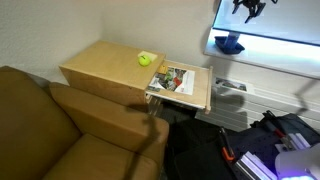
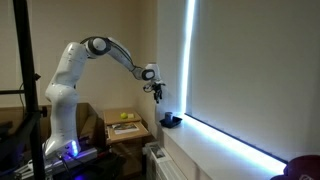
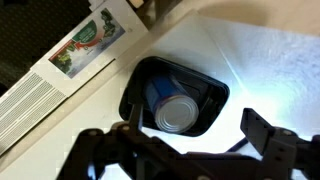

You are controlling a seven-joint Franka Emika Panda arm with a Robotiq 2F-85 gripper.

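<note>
A blue can-like object with a pale round end [image 3: 176, 113] sits in a black, rounded-square tray [image 3: 212, 98]. In exterior view 1 that dark tray [image 1: 229, 46] rests on the white window sill, and in exterior view 2 the cylinder [image 2: 168, 117] stands in it. My gripper is open above them, its dark fingers [image 3: 262, 135] spread wide to either side of the can with nothing gripped. From the side, the gripper [image 2: 155, 92] hangs clearly higher than the tray, a little to its left.
An open drawer [image 1: 205, 92] with papers and small items sticks out from a wooden cabinet [image 1: 105, 65], which carries a yellow-green ball [image 1: 144, 59]. A brown sofa [image 1: 90, 130] stands in front. The bright window [image 1: 280, 20] is close behind the sill.
</note>
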